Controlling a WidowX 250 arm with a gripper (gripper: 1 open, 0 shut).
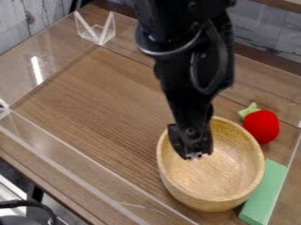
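The black gripper (pixel 188 136) fills the upper middle of the camera view, its lower end hanging over a round tan wooden bowl (pixel 212 180). The bowl looks empty where visible; its back part is hidden by the gripper. Whether the fingers touch the bowl, and how they stand, is hard to tell. A red round object with a green top (pixel 260 127), like a strawberry or tomato, sits behind the bowl at the right.
A green flat block (pixel 265 193) lies right of the bowl. The wooden table (pixel 83 105) is clear on the left. A clear plastic item (pixel 91 26) stands at the back left, and dark cables (pixel 30 211) show at the bottom left corner.
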